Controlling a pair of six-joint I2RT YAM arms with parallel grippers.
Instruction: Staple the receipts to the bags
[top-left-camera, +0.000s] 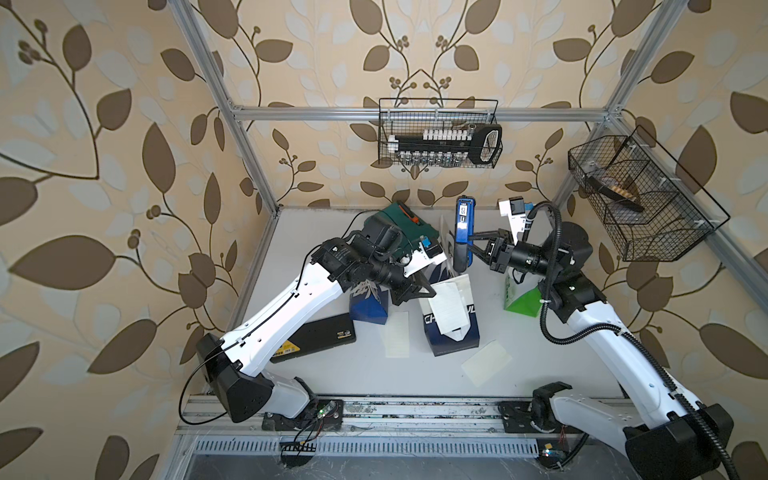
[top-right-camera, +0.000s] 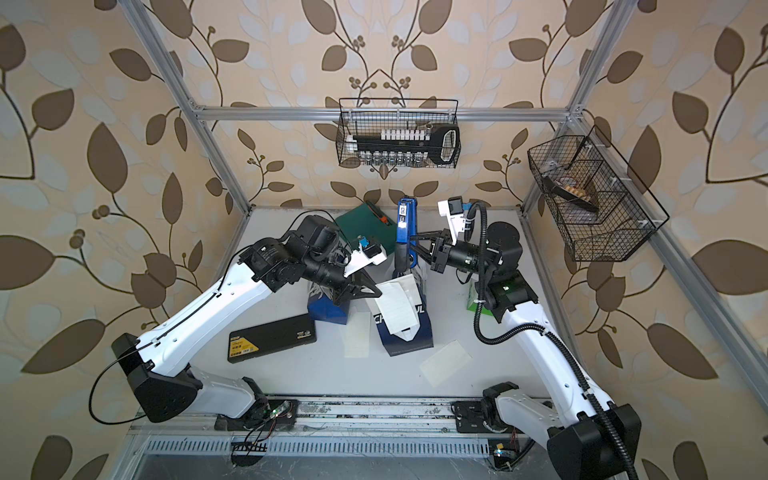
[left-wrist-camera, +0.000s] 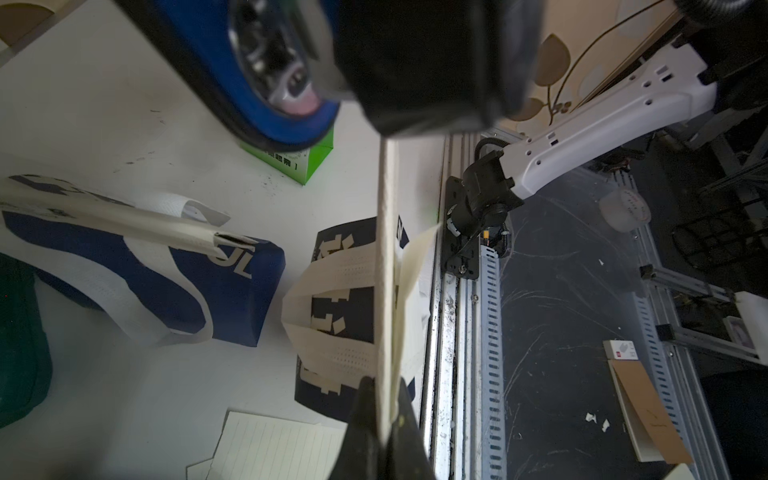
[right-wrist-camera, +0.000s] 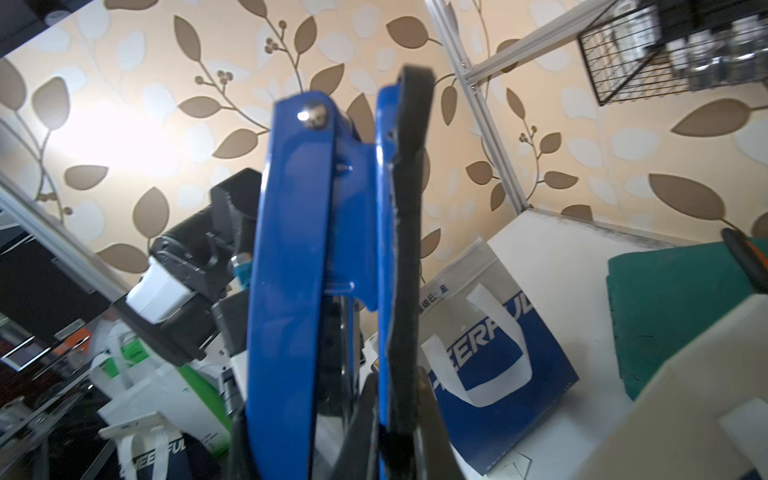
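A navy-and-white bag (top-left-camera: 452, 345) stands mid-table with a white receipt (top-left-camera: 449, 308) against its upper front. My left gripper (top-left-camera: 433, 293) is shut at the bag's top edge. In the left wrist view, a thin cream paper edge (left-wrist-camera: 387, 264) rises from between its fingers; which layers it pinches cannot be told. My right gripper is shut on the blue stapler (right-wrist-camera: 289, 280), held upright in the air by the bag's far side. Close up in the left wrist view, the stapler's dark end (left-wrist-camera: 432, 72) looms at the far end of that paper edge.
Another blue bag (top-left-camera: 368, 308) stands left, partly behind my left arm, and a green-and-white bag (top-left-camera: 522, 300) stands right. Loose paper slips (top-left-camera: 486, 363) lie in front. A black box (top-left-camera: 316, 336) and a green pouch (top-left-camera: 404, 220) also occupy the table.
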